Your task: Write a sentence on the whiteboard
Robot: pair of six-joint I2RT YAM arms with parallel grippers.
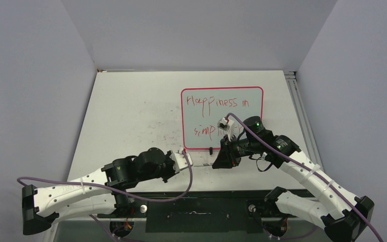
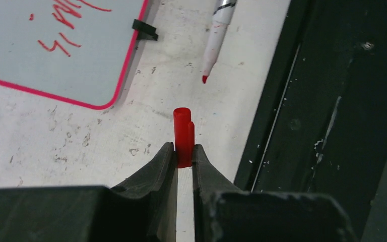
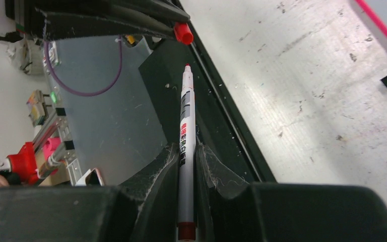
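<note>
A white marker (image 3: 187,131) with a red tip is clamped in my right gripper, its tip pointing away from the fingers. In the left wrist view the marker's uncapped red tip (image 2: 205,79) shows ahead of the red cap (image 2: 183,136), which my left gripper is shut on. Cap and tip are close but apart. The whiteboard (image 1: 222,118), pink-rimmed, bears red writing: "Happiness in" on top and a lower word starting "simpl", whose end my right arm covers. Both grippers are just below the board's lower edge in the top view.
A small black clip (image 1: 211,150) sits on the board's lower rim. The white tabletop (image 1: 131,111) is clear to the left of the board. A dark edge strip (image 1: 204,194) runs along the front of the table.
</note>
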